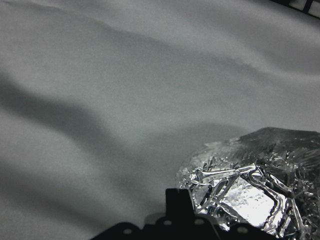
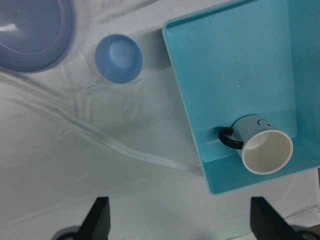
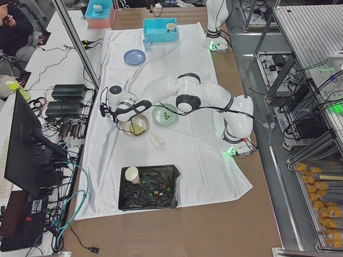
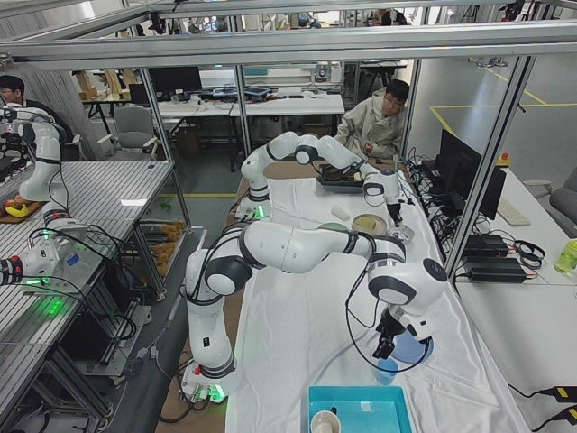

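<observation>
My left gripper (image 3: 107, 111) is low at the cloth's left edge, beside the beige bowl (image 3: 134, 128). In the left wrist view a crumpled clear plastic item (image 1: 250, 200) is at its dark fingertip; I cannot tell whether it is gripped. My right gripper stands open, raised above the cloth near the blue bin (image 2: 225, 60). A mug (image 2: 265, 150) with a black handle stands upright in that bin. A blue cup (image 2: 118, 58) and blue plate (image 2: 30, 30) are beside the bin.
A green plate (image 3: 165, 115) and a pale cylindrical item (image 3: 157, 140) lie mid-cloth. A black-lined tray (image 3: 150, 198) with a white cup (image 3: 132, 174) and small pieces is at the near end. A monitor (image 3: 21, 150) and cables line the left side.
</observation>
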